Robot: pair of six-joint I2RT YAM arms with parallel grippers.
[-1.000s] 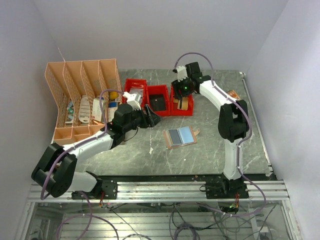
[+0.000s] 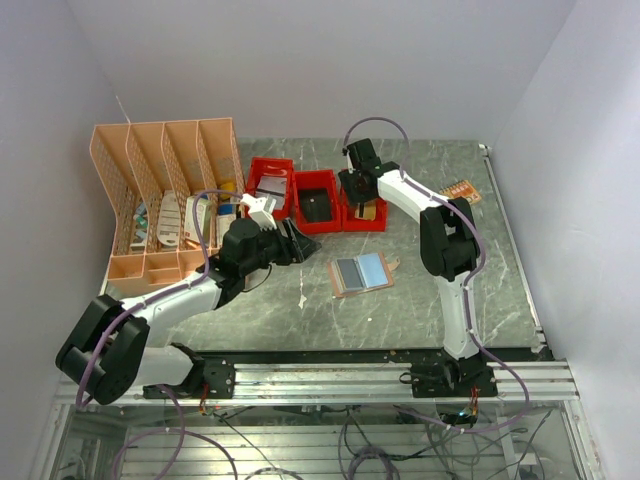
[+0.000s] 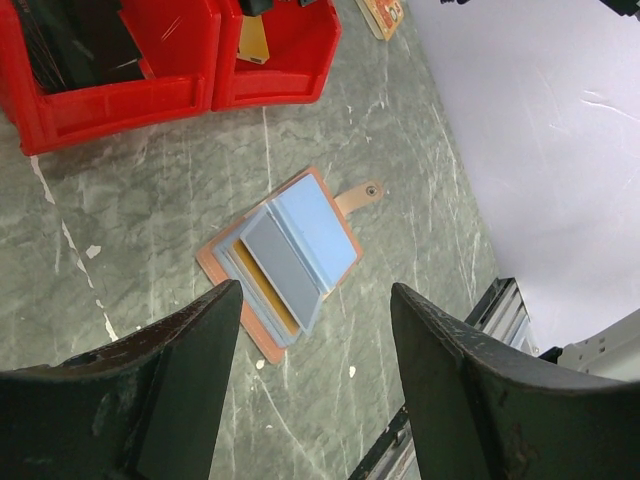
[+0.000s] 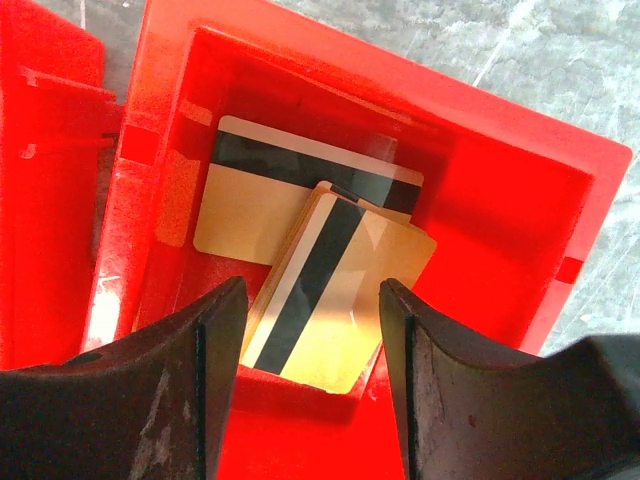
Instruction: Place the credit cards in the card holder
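Gold cards with black stripes [image 4: 352,296] lie overlapping in the right red bin [image 2: 365,225]; my right gripper is open over them, a fingertip on each side of the top card. The card holder [image 2: 362,275], a folder with blue and grey pockets, lies open on the table [image 3: 322,228], with some gold showing among its left pockets in the left wrist view. My left gripper stands part open above the table, left of the holder in the top view, nothing between its fingers.
Two more red bins [image 2: 316,224] stand left of the right one. A wooden compartment rack [image 2: 138,266] fills the back left. A small orange item [image 2: 462,191] lies at the right. The front of the table is clear.
The right arm has moved and turned over the right bin, its wrist shifting slightly left. The left arm has shifted slightly left and toward the front.
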